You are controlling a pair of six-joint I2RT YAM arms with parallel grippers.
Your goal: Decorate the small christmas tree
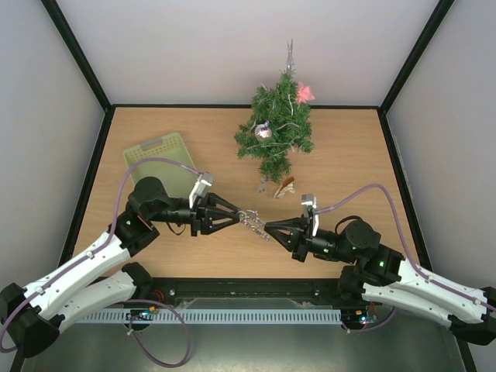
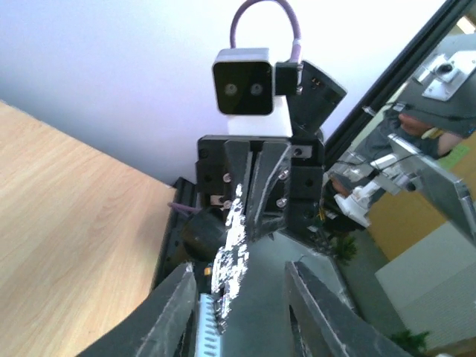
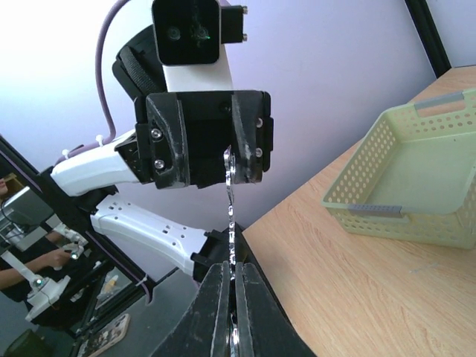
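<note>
The small Christmas tree [image 1: 275, 124] stands at the back of the table with a silver ball [image 1: 263, 132] and a pink bow [image 1: 304, 94] on it. A glittery silver ornament [image 1: 254, 223] hangs in the air between my two grippers. My right gripper is shut on one end of it; the hold shows in both wrist views. Around the ornament's other end, my left gripper is open, its fingers [image 2: 172, 305] apart on either side. From the right wrist view, the silver ornament [image 3: 230, 197] looks thin and edge-on, close to one left finger; contact there is unclear.
A pale green basket [image 1: 164, 153] stands at the left of the table, apparently empty in the right wrist view. A small brown and white item [image 1: 284, 187] lies in front of the tree. Bare tabletop [image 1: 349, 155] stretches to the right.
</note>
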